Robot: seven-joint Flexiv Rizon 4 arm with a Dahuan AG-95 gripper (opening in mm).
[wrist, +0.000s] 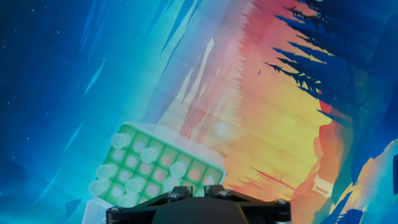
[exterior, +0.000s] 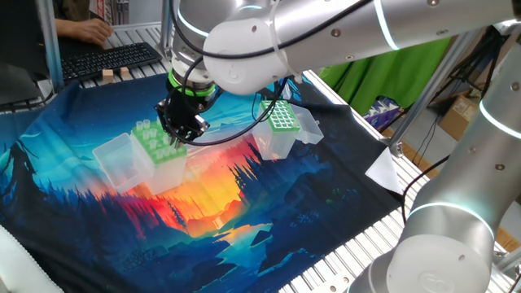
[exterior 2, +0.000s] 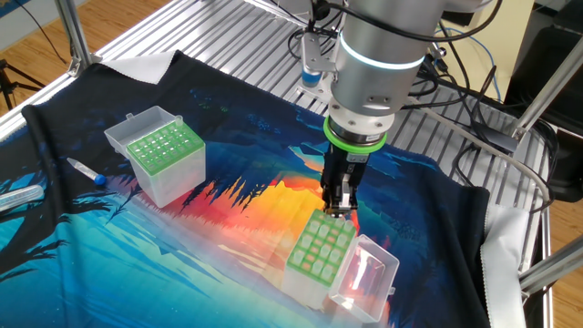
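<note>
A translucent box with a green rack [exterior: 168,156] stands left of centre in exterior view 1, its clear lid [exterior 2: 367,273] folded open. Several clear pipette tips stand in that rack [wrist: 138,160], and other holes look empty. Close over its edge is my gripper [exterior 2: 340,210], pointing down. In the wrist view, the gripper's [wrist: 199,191] two fingertips have a narrow gap between them. Whether anything thin sits there is too unclear to say. A second box with a green rack [exterior 2: 167,148] stands apart with its lid open; no tips show above its holes.
Beside the second box lie a blue-capped pen [exterior 2: 87,171] and another marker-like item [exterior 2: 20,197]. Two small wooden blocks [exterior: 107,76] sit near the keyboard [exterior: 112,60], where a person's hand rests. Printed cloth between the boxes is clear.
</note>
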